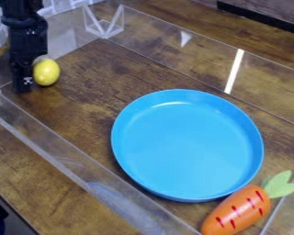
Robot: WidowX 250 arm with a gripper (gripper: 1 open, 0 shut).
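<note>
The black gripper (23,79) is low at the upper left, beside a yellow egg-shaped object (45,72) that lies on the wooden floor just to its right. The gripper looks shut, with the yellow object outside its fingers. A round blue plate (186,142) lies at the centre right, and a toy carrot (235,211) with green leaves lies at the lower right.
Clear plastic walls (107,184) border the workspace, with the left one close to the gripper. The wooden floor between the yellow object and the blue plate is clear.
</note>
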